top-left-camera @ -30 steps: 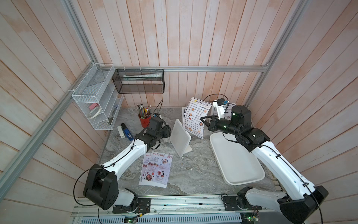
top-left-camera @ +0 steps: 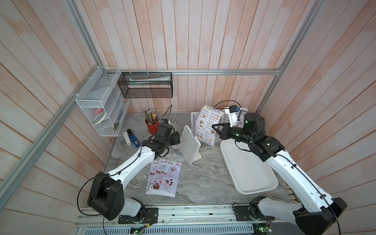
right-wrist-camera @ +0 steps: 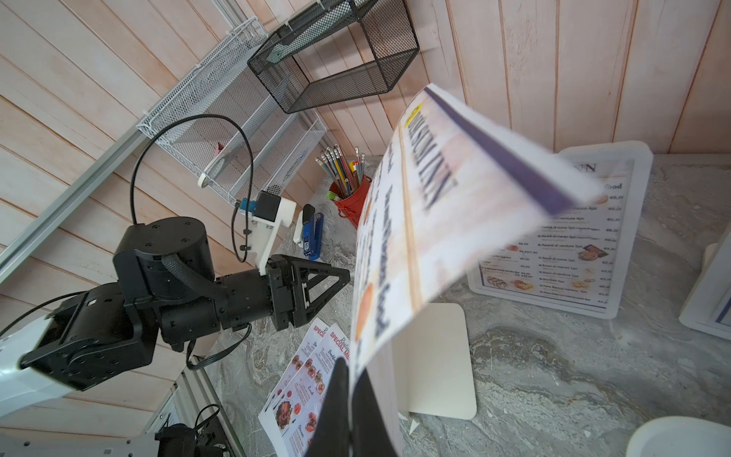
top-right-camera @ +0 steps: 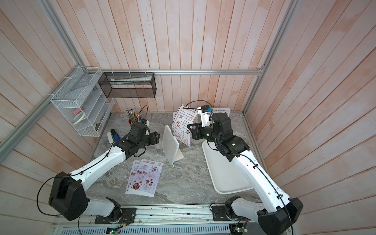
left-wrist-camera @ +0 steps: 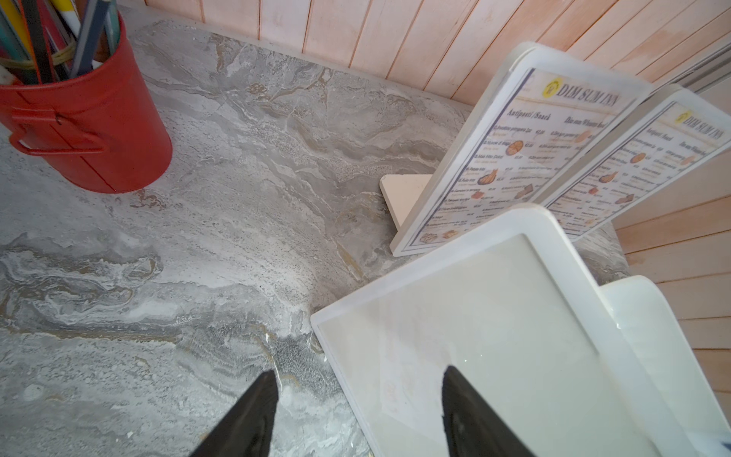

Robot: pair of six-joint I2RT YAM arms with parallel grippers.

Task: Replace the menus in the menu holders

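A printed Dim Sum Inn menu sheet (top-left-camera: 206, 124) hangs bent in the air, my right gripper shut on its edge. To its left stands an emptied-looking white menu holder (left-wrist-camera: 472, 335), with no menu showing in its frame. My left gripper is open just beside that holder, nothing between its fingers. Farther back are two more holders, a nearer one (left-wrist-camera: 525, 144) and a farther one (left-wrist-camera: 639, 163), both with Dim Sum Inn menus inside. Purple-printed special menus (top-left-camera: 163, 178) lie overlapping flat on the counter at the front left.
A white tray (top-left-camera: 250, 190) lies under the right arm. The red pencil cup (left-wrist-camera: 91, 129), a blue object (top-left-camera: 133, 138) and a white object (top-left-camera: 126, 137) occupy the left. Wire racks hang on the walls. The front middle counter is clear.
My right gripper has shifted slightly right with the menu sheet, whose top has dipped and bent a little. The left arm and the holders look unmoved.
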